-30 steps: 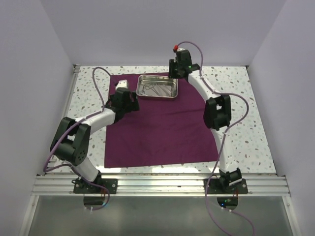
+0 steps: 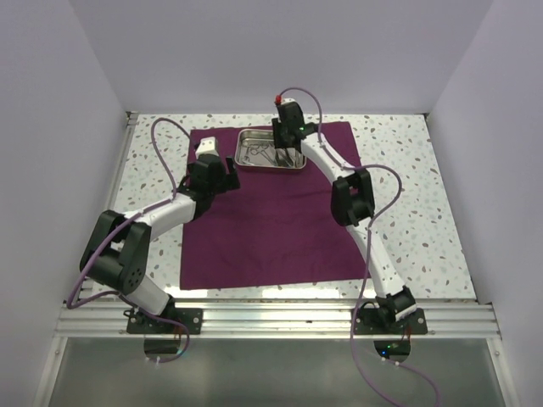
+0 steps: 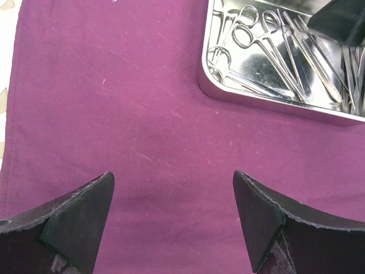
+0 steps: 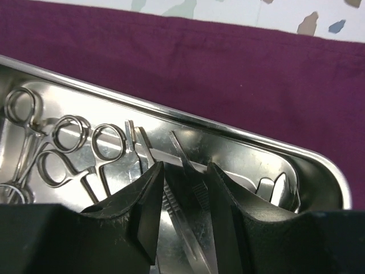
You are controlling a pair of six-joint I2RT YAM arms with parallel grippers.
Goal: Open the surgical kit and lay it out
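The steel tray (image 2: pixel 254 164) lies at the back of the purple cloth, holding scissor-like instruments (image 3: pixel 251 40), slim tweezers and handles (image 4: pixel 188 240). My left gripper hangs open over bare cloth, front-left of the tray, nothing between its fingers. My right gripper is over the right part of the tray, its fingers part open above slim instruments, with one tweezer-like piece (image 4: pixel 179 151) seen between and beyond the fingertips; whether the fingers touch it I cannot tell.
The purple cloth (image 2: pixel 263 237) is bare in the middle and front. Speckled white table (image 2: pixel 407 212) shows around it, with walls at both sides and behind.
My right gripper has moved left and toward the front, from the tray's back right corner to over the instruments inside. The left arm has shifted slightly toward the front left.
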